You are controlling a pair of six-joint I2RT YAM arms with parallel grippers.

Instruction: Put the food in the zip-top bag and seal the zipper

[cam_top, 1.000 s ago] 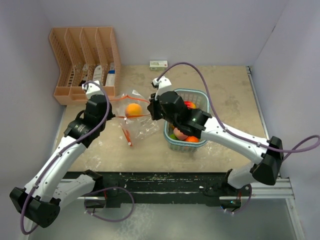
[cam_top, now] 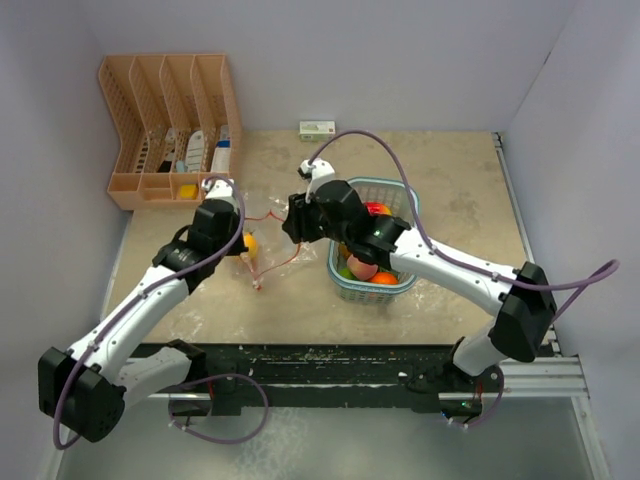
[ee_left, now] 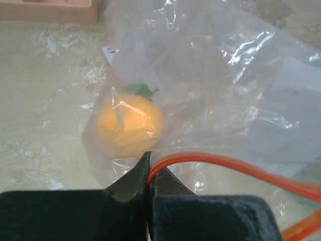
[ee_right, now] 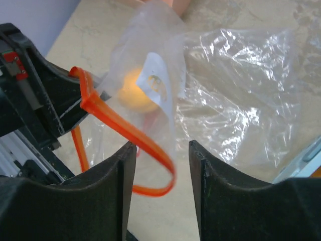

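The clear zip top bag (ee_left: pixel 210 95) has an orange-red zipper strip (ee_left: pixel 215 159) along its mouth. Inside it lies an orange fruit with a green leaf (ee_left: pixel 129 123), seen through the plastic in the left wrist view. My left gripper is shut, its fingertips pinching the bag's edge at the orange strip. On the other side, my right gripper stands part open. The strip's loop (ee_right: pixel 135 138) hangs beyond its fingers in the right wrist view, and nothing shows gripped between them. The bag's mouth gapes between the two grippers.
A blue-green basket of fruit (cam_top: pixel 335 277) stands right of the bag, under my right arm. A peach-coloured compartment rack (cam_top: pixel 123 193) is at the back left, and a small box (cam_top: pixel 317 130) sits by the back wall. The front table is clear.
The left gripper came right and lower with the bag edge. The orange fruit shifted left in the bag. The right gripper has opened, and the strip sags away from it.
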